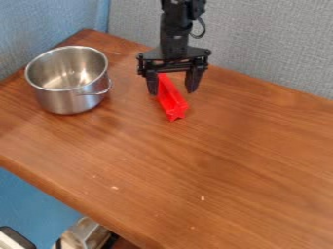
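Observation:
My black gripper (172,80) is open, hanging over the back end of a red elongated object (172,105) that lies on the wooden table (235,165). Its two fingers stand on either side of that end, which is partly hidden by them; I cannot tell whether they touch it. To the left stands a steel pot (65,88).
A blue padded wall (39,24) runs at the left and a grey wall (260,49) behind. The table is clear to the right and in front. A metal fixture (81,235) is off the table's front-left edge.

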